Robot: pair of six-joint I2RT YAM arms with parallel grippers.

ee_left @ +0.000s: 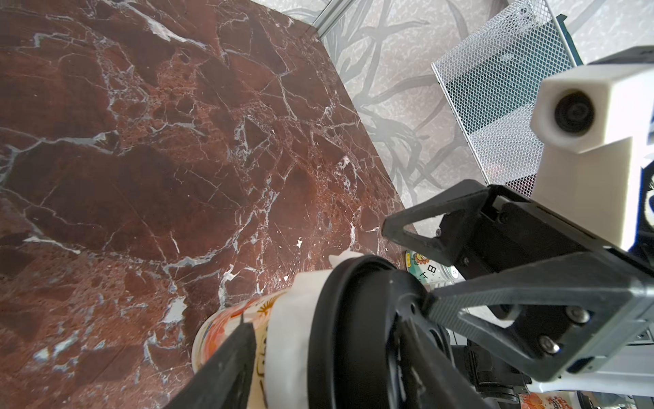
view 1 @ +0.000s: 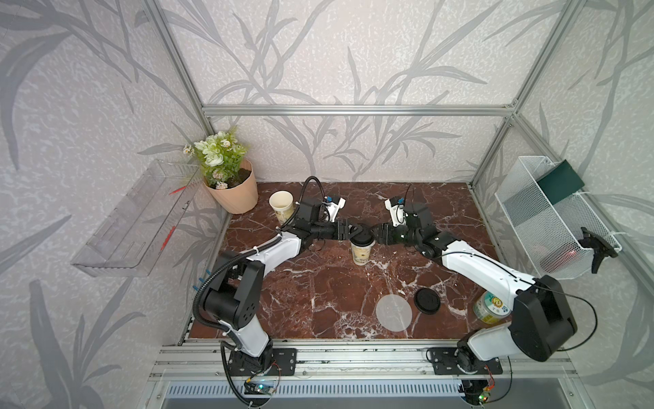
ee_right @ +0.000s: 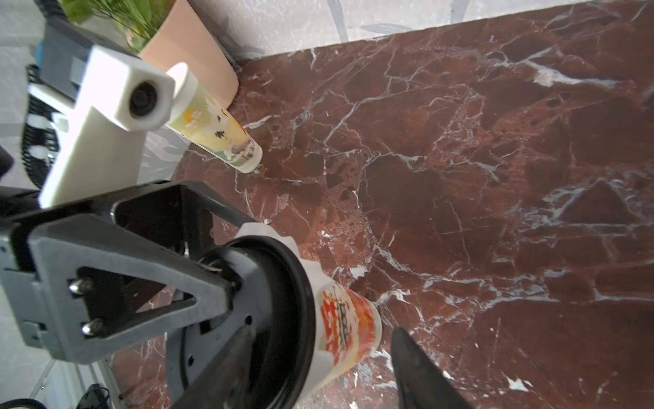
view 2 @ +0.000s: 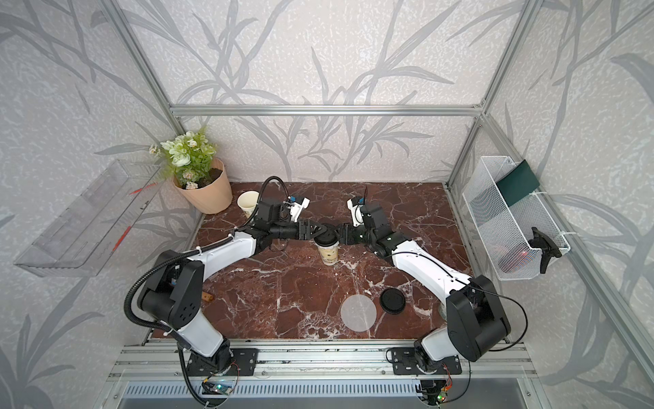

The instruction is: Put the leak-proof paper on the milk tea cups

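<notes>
A milk tea cup [view 1: 361, 254] [view 2: 329, 255] stands mid-table with a black lid [ee_left: 351, 327] [ee_right: 286, 286] on top; white paper [ee_left: 293, 320] shows beneath the lid's rim in both wrist views. My left gripper [view 1: 346, 230] is at the lid from the left, my right gripper [view 1: 383, 233] from the right, both with fingers apart, partly hidden or blurred. A second cup [view 1: 281, 204] stands empty and uncovered at the back left. A round translucent paper [view 1: 393, 313] lies at the front, beside a loose black lid [view 1: 427, 300].
A flower pot [view 1: 235, 194] fills the back-left corner. A clear tray [view 1: 129, 225] hangs left, a white mesh basket [view 1: 524, 218] right. A jar [view 1: 492, 306] stands front right. The table's back right is clear.
</notes>
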